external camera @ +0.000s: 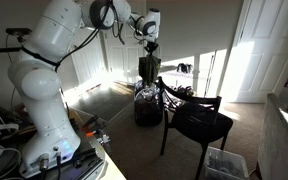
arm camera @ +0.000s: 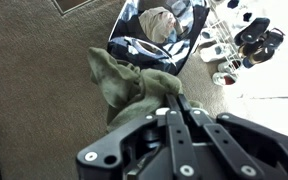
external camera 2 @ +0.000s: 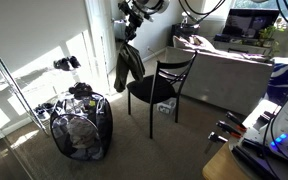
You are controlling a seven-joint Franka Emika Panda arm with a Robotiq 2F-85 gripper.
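A dark olive cloth [external camera 2: 130,66] hangs from my gripper [external camera 2: 127,36], which is shut on its upper end. In the wrist view the cloth [arm camera: 132,88] bunches out from under the gripper, whose fingertips are largely hidden. A laundry basket [external camera 2: 82,129] with dark mesh sides and clothes inside stands on the carpet. From exterior view 2, the cloth is to the right of the basket and higher than it. Exterior view 1 has the cloth [external camera: 149,69] just above the basket [external camera: 148,105]. At the top of the wrist view, the basket [arm camera: 160,32] lies beyond the cloth.
A black chair [external camera: 196,122] stands close beside the basket. Shoes [arm camera: 259,42] sit on a rack by the wall. A clear plastic bin [external camera: 225,165] is at the front right. Bare carpet [external camera 2: 114,160] lies in front of the basket.
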